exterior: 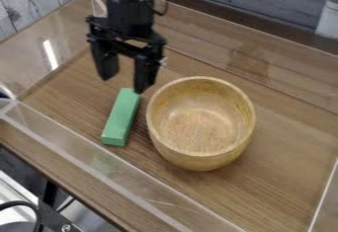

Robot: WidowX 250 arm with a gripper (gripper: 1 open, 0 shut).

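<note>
My black gripper (126, 63) hangs over the left part of the wooden table, its fingers open and pointing down, just above and behind a green block (122, 117). The long block lies flat on the table, beside the left side of a round wooden bowl (201, 132). The bowl stands upright, and its visible inside is empty.
The wooden table (278, 187) is clear to the right of the bowl. A clear edge strip runs along the near left side, with dark cables beyond it. A white object (330, 17) stands at the back right.
</note>
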